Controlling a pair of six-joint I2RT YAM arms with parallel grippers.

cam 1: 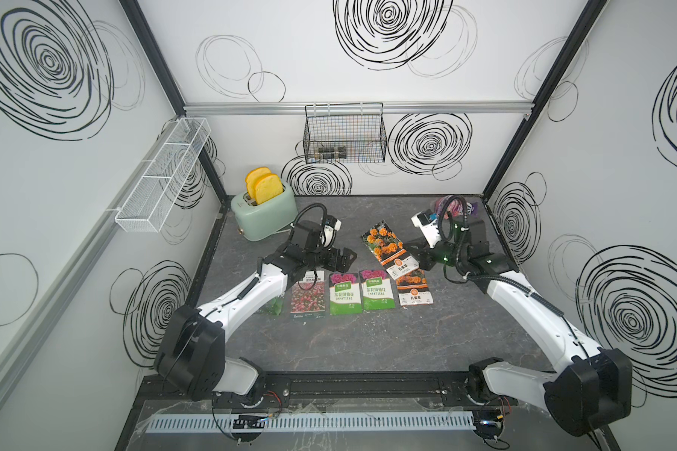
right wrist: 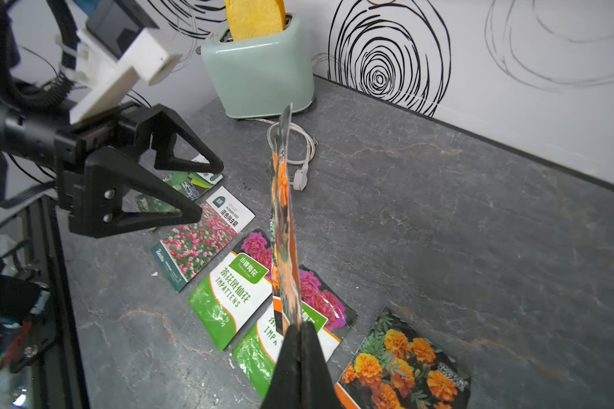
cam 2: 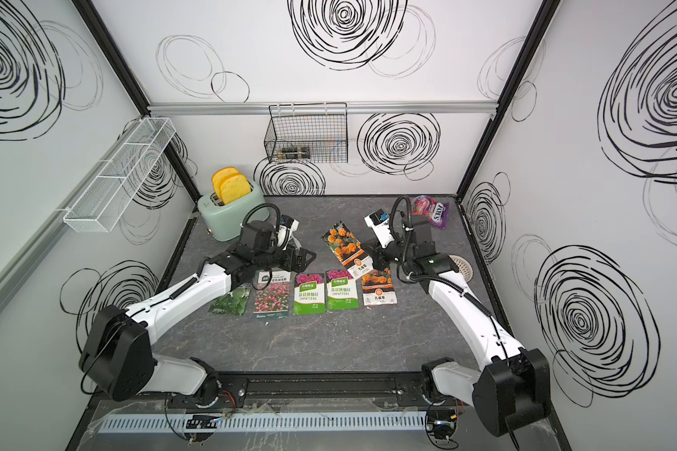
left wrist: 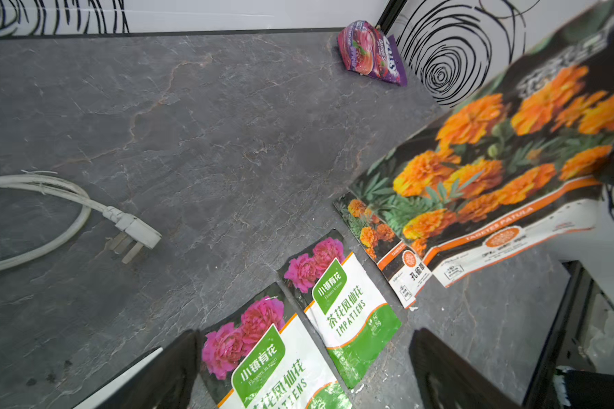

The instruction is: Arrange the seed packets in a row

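Note:
My right gripper is shut on the edge of a marigold packet [left wrist: 498, 163], which hangs clear of the table. Under it and to its right, a second marigold packet [right wrist: 402, 361] lies flat. It ends a row on the table: a green packet [cam 2: 231, 301] at the far left, a pink-flower packet [cam 2: 271, 294], then two impatiens packets [cam 2: 309, 294] [cam 2: 342, 290]. Above this row my left gripper stands open, nothing between its fingers. In the top left view the left arm covers most of the green packet.
A mint toaster [cam 1: 264, 213] with yellow slices stands at the back left, its plug [left wrist: 135, 231] lying on the table. At the back right are a purple snack bag [cam 2: 431, 211] and a round white item [cam 2: 461, 267]. Bare table lies in front of the row.

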